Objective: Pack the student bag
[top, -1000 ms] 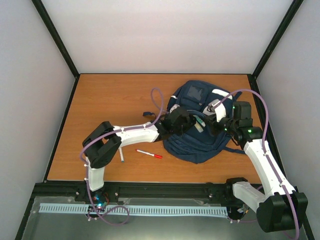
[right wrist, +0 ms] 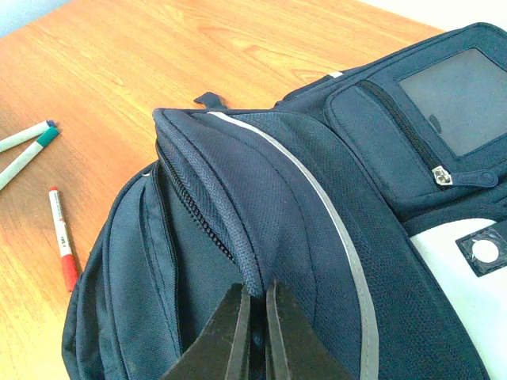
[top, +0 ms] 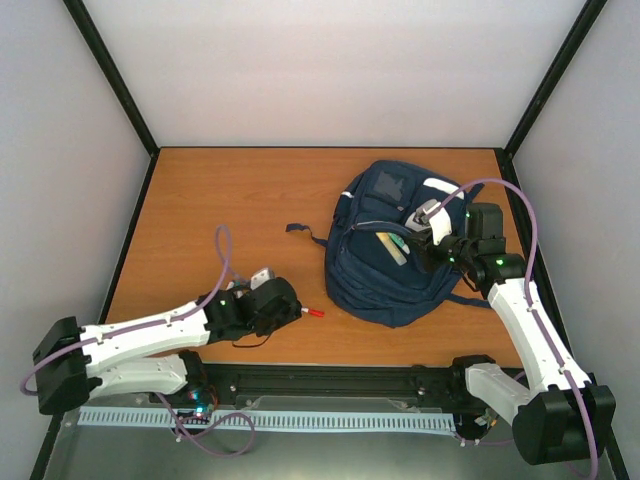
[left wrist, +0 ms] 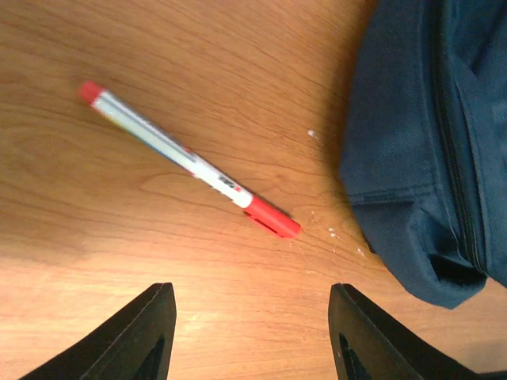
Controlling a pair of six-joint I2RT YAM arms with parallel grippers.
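A dark blue backpack [top: 375, 285] lies on the right half of the table, its front pocket pulled open. Inside that opening show a yellowish flat item [top: 391, 248] and something green beside it. My right gripper is shut on the pocket's fabric edge. A white marker with red ends [left wrist: 190, 162] rests on the table, left of the bag. Above it and to its near side, my left gripper stands open, nothing between its fingers; in the top view the left arm hides most of that marker. A green-capped marker [right wrist: 30, 157] and a blue-capped marker [right wrist: 24, 136] lie farther left.
A strap [top: 306, 232] sticks out from the bag's left side. The back left of the table [top: 240, 190] is bare. Another loose strap [top: 468, 300] lies at the bag's lower right.
From the bag's opening, my left arm has drawn back left and toward the front edge, over the markers. The right arm and the bag look unmoved.
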